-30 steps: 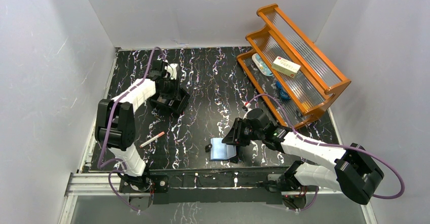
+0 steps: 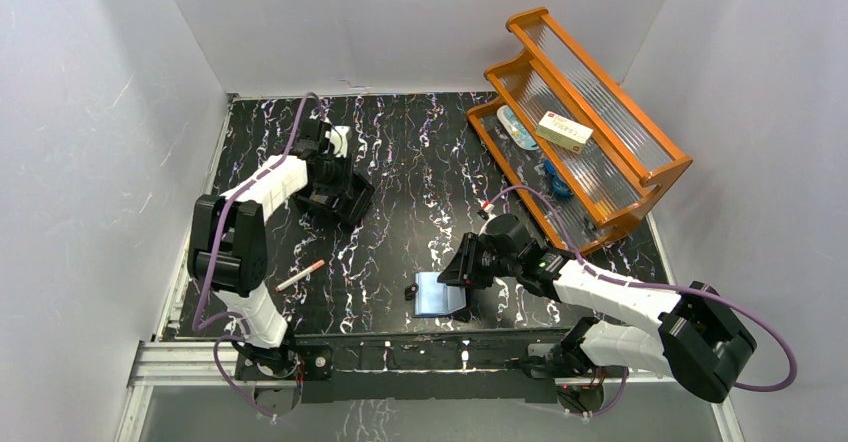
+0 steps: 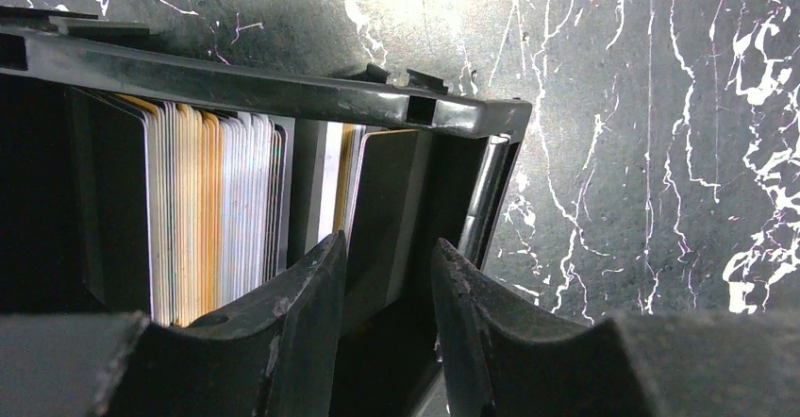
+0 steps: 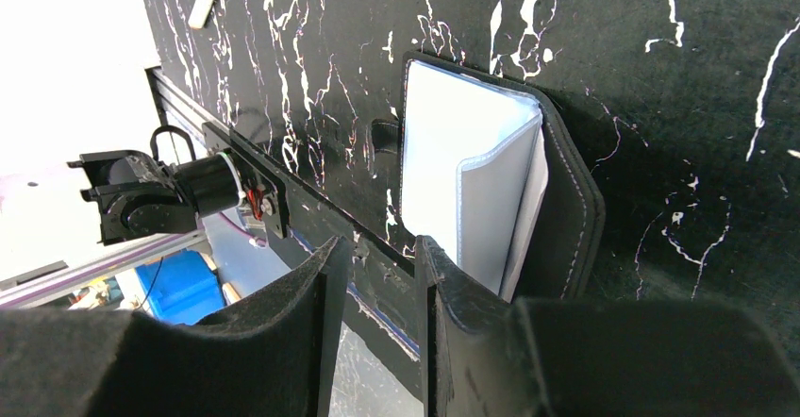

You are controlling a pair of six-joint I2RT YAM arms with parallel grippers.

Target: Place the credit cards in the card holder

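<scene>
A black box [image 2: 356, 205] of cards stands at the table's left. In the left wrist view, a packed row of cards [image 3: 236, 200] stands on edge inside it. Apart from that row, a smaller bunch leans with a black card [image 3: 379, 191] at its front. My left gripper is part open over the box, its fingertips either side of this card's lower part; contact cannot be made out. Near the front edge lies the card holder [image 4: 577, 200], opened out, with pale clear sleeves [image 4: 453, 134], one raised. My right gripper is part open beside the sleeves, no card visible between its fingers.
An orange-and-white stick [image 2: 300, 275] lies left of the holder. A wooden rack [image 2: 590, 47] with a small box [image 2: 564, 132] fills the back right. Bare table [image 2: 400, 172] separates the card box from the rack.
The left arm is nearly where it was a second ago, still over the box. The right arm and the holder look unmoved.
</scene>
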